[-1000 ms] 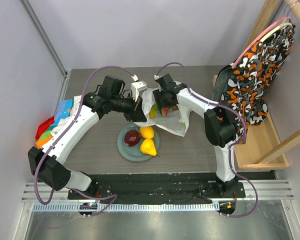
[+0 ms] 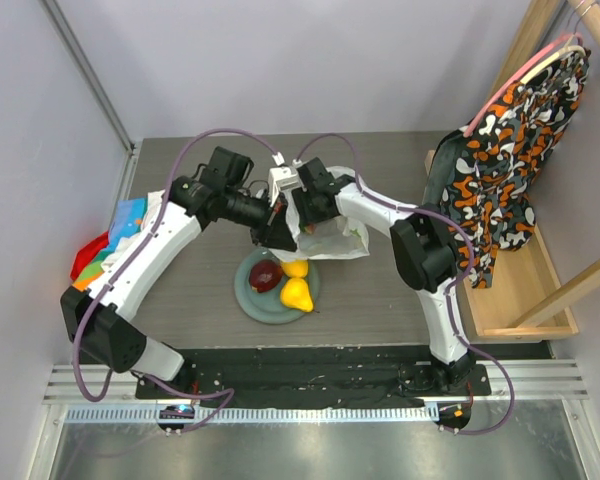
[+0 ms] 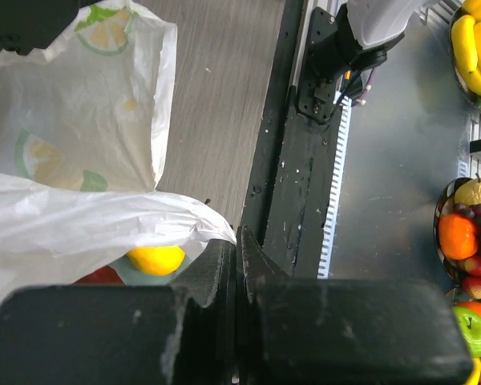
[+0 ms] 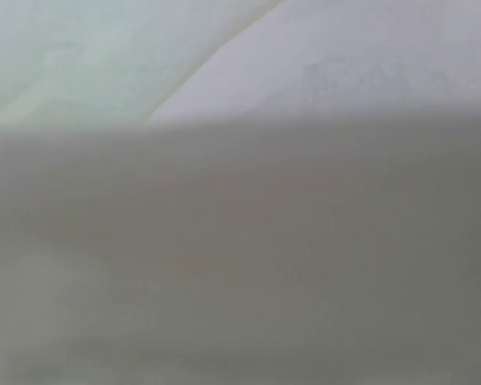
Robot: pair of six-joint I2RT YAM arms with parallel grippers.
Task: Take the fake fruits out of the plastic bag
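Note:
The white plastic bag point(image 2: 342, 240) lies mouth-open on the table between the arms. My left gripper is shut on the bag's gathered edge, pinching the white plastic point(image 3: 104, 220) at its fingertips. Inside the bag reaches my right gripper point(image 2: 308, 222), its fingers mostly hidden; the right wrist view is filled by blurred white plastic point(image 4: 369, 64) and a grey shape. A bit of fruit colour shows by that gripper, too small to name. On the blue-grey plate point(image 2: 252, 305) rest a dark red fruit point(image 2: 265, 275), a yellow pear point(image 2: 297, 294) and a yellow-orange fruit point(image 2: 295, 268).
Folded coloured cloths point(image 2: 125, 225) lie at the table's left. To the right stands a wooden rack point(image 2: 525, 290) with patterned clothing point(image 2: 495, 160). Table space is clear right of the plate and behind the arms.
My right gripper has moved left and deeper into the bag, and the fruits seen inside are now mostly covered. The bag's right side has drawn inward. The left gripper has hardly moved.

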